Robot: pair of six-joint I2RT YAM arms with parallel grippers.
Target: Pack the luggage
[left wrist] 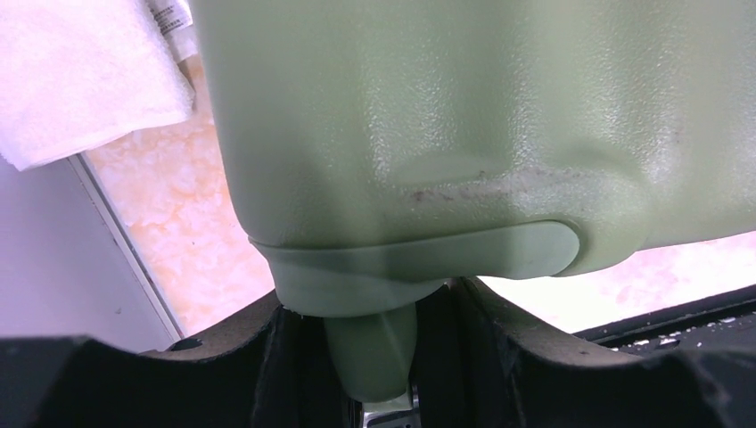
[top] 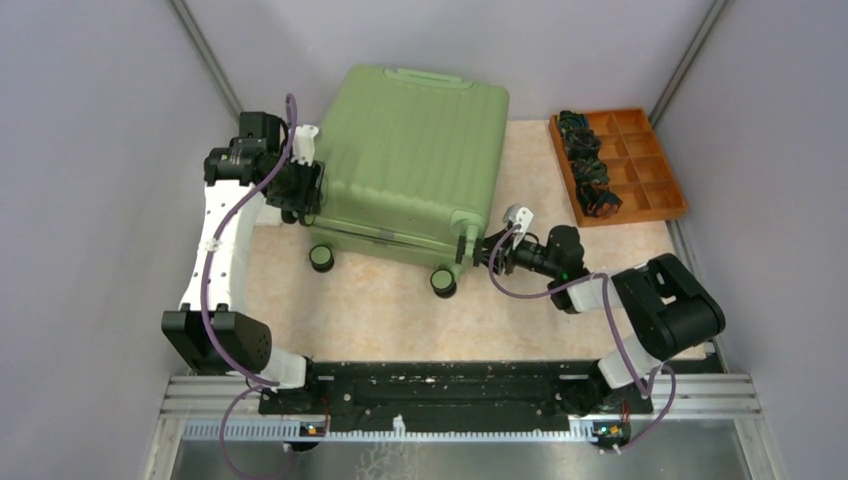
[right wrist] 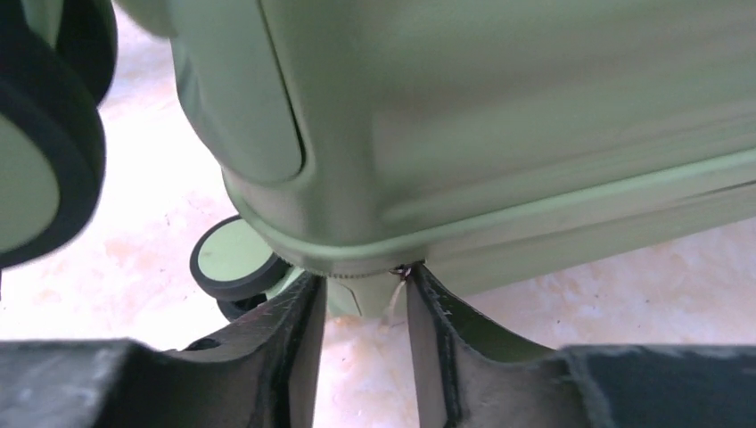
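Observation:
The green suitcase [top: 410, 150] lies with its lid down over the base, a narrow seam along its front side. At its front-left corner my left gripper [top: 305, 200] is shut on a green part of the suitcase, seen in the left wrist view under a green strip [left wrist: 428, 254]. My right gripper is at the lower right corner, fingers part open just below the rim seam, around a small metal zipper piece [right wrist: 401, 272]; whether it grips this cannot be told.
A wooden compartment tray [top: 640, 170] with dark rolled items stands at the back right. A white towel [left wrist: 80, 71] lies left of the suitcase. The front table strip is clear.

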